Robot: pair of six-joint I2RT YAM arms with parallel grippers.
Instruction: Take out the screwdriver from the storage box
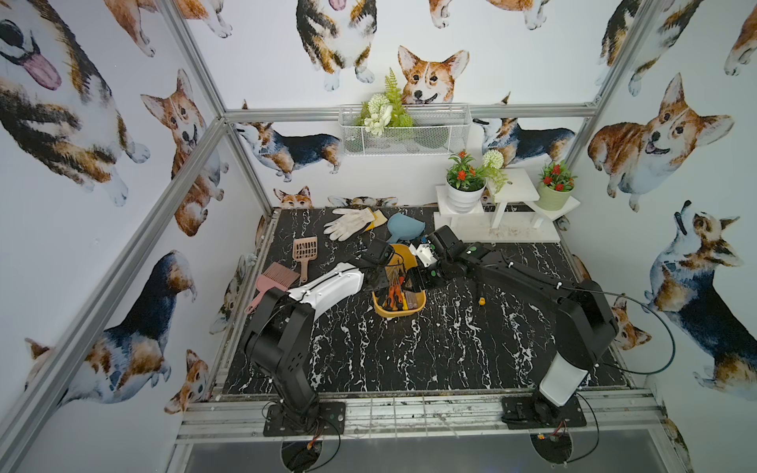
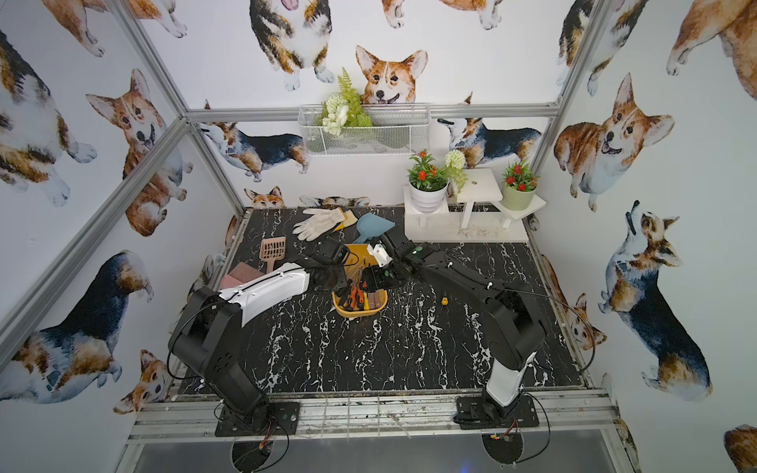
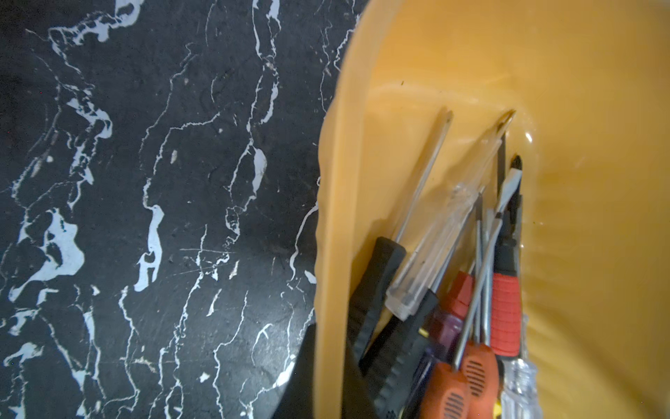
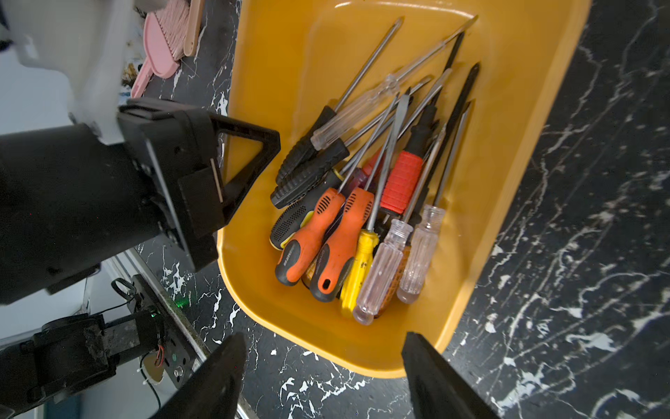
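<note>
The yellow storage box (image 4: 530, 104) holds several screwdrivers, among them orange-black (image 4: 342, 244), red (image 4: 401, 181), yellow (image 4: 359, 272) and clear-handled (image 4: 384, 272) ones. My left gripper is at the box's left rim, shut, with the rim between its fingers; in the left wrist view the rim hides much of it. My right gripper hangs open over the box, its fingers at the lower edge of the right wrist view, holding nothing.
A small yellow-handled item (image 1: 481, 301) lies right of the box. Gloves (image 1: 347, 224), a blue dustpan (image 1: 405, 227), scoop (image 1: 304, 248) and pink brush (image 1: 276, 280) lie behind and left. A white plant stand (image 1: 512, 185) stands back right. The front is clear.
</note>
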